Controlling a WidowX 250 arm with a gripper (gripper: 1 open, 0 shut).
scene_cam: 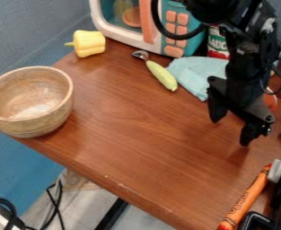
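My black gripper (232, 126) hangs over the right part of the wooden table, its two fingers spread open with nothing visible between them. An orange round object (267, 105) is partly hidden just behind it. A light blue cloth (193, 75) lies behind the gripper, with a spoon with a yellow-green handle (140, 55) to its left. A wooden bowl (28, 99) sits at the table's left edge.
A toy microwave (130, 20) and a can (217, 45) stand at the back, a yellow pepper (87, 44) at the back left. An orange crayon-shaped object (246, 202) lies at the front right. The table's middle (118, 135) is clear.
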